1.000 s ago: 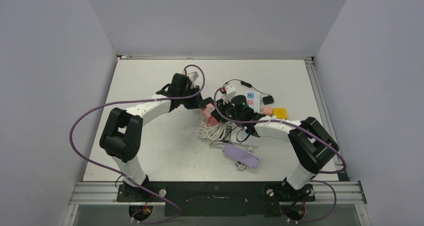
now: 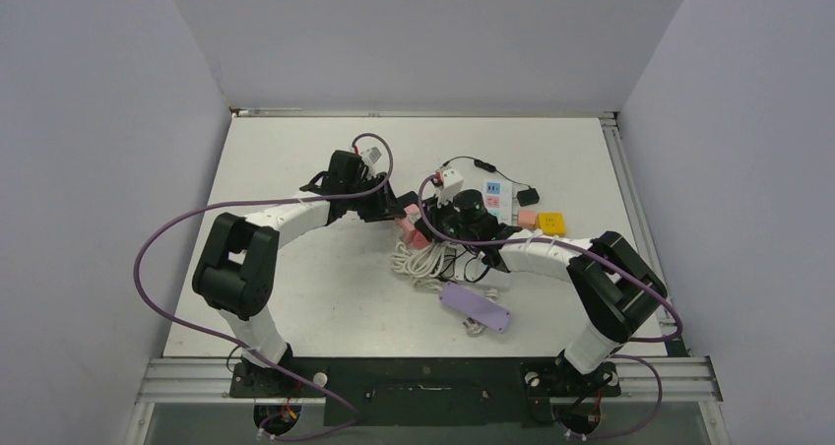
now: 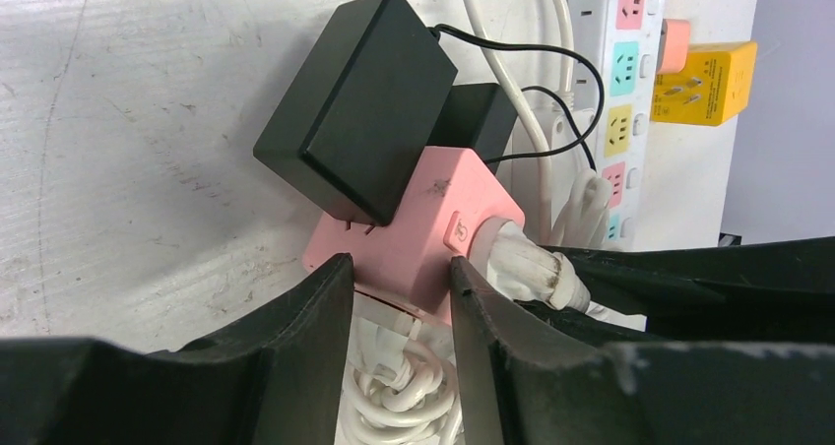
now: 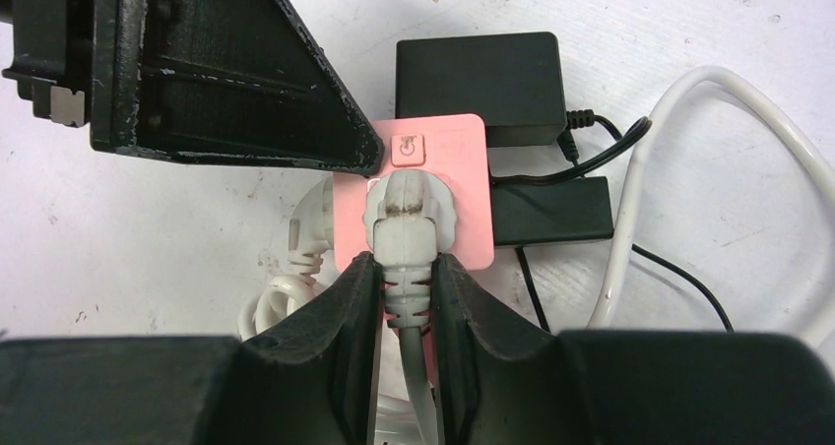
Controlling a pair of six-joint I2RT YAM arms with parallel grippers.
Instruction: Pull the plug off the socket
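Note:
A pink cube socket [image 3: 414, 268] lies among cables, with a white plug [image 3: 517, 263] in its face. My right gripper is shut on that plug's body, seen end-on over the socket in the right wrist view. My left gripper is part open at the socket's near portion, its fingertips at the pink body; whether they press on it is hard to tell. A second white plug [image 4: 310, 223] sits on the socket's side.
Two black adapters [image 3: 354, 100] lie against the socket. A power strip [image 3: 620, 91] and yellow adapter [image 3: 719, 81] are to the right, a purple strip [image 2: 473, 307] toward the front. The table's left side [image 2: 276, 150] is clear.
My left gripper has come slightly down and toward the front at the socket. The right gripper has barely moved.

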